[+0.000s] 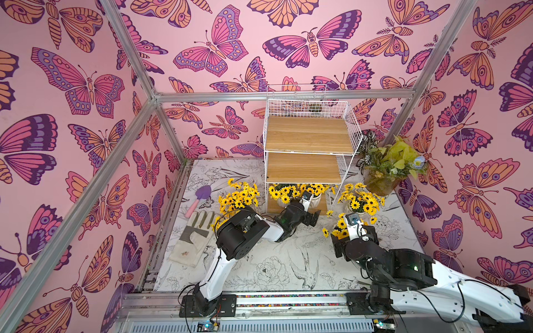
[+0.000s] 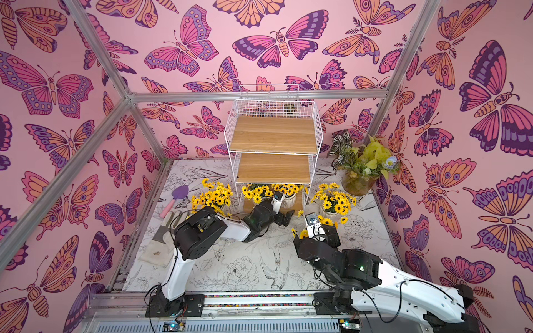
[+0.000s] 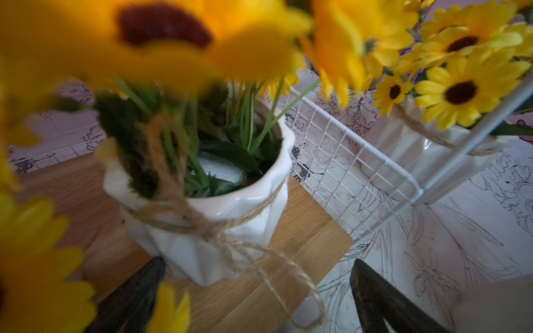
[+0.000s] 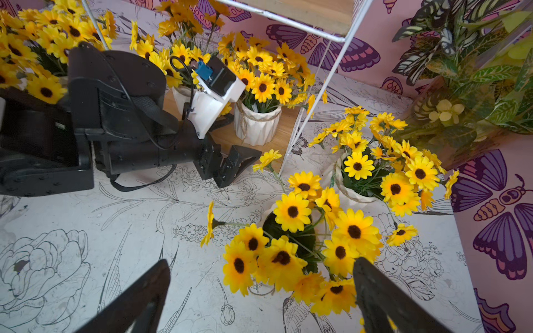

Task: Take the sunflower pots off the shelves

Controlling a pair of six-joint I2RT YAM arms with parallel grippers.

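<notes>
Two white sunflower pots stand on the lowest wooden shelf; the right one point(image 4: 256, 125) shows clearly in the right wrist view. My left gripper reaches in front of that shelf, open, with a twine-tied sunflower pot point(image 3: 205, 222) ahead of its fingertips and no contact visible. My right gripper is open and empty above the table, its fingers apart on either side of a sunflower pot point(image 4: 294, 233) standing beyond them. Another sunflower pot point(image 4: 355, 183) stands behind it on the right, and sunflowers point(image 1: 238, 197) cluster left of the shelf.
The two upper shelf boards point(image 1: 308, 134) look bare apart from a small plant at the back of the top. A large leafy vase point(image 1: 383, 177) stands at the right rear. Gloves point(image 1: 191, 241) and a purple trowel point(image 1: 203, 192) lie on the left. Front table is clear.
</notes>
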